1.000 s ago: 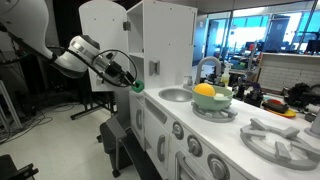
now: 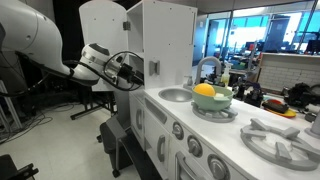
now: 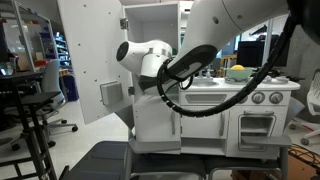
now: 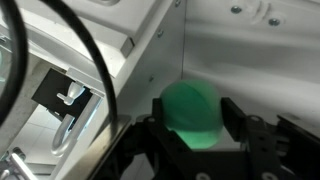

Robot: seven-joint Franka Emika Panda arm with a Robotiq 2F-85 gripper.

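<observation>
A round green object [image 4: 190, 112] sits between the fingertips of my gripper in the wrist view. The fingers stand on either side of it, apart by about its width; whether they press on it is unclear. White inner cabinet walls [image 4: 258, 65] surround it. In exterior view 1 my gripper [image 2: 136, 76] reaches into the open white cabinet [image 2: 168, 45] above the counter's left end, and the green object is not visible there. The arm [image 3: 150, 62] blocks the view of the gripper in exterior view 2.
A sink [image 2: 178, 95] and a green pot [image 2: 210, 98] with an orange ball [image 2: 205, 89] stand on the counter, right of the cabinet. The cabinet door [image 3: 94, 62] hangs open to the left. A black cable [image 4: 88, 45] loops beside the wrist.
My gripper has moved slightly right and up, deeper into the cabinet. The green object showed at its tip a second ago in exterior view 1 and is now hidden there.
</observation>
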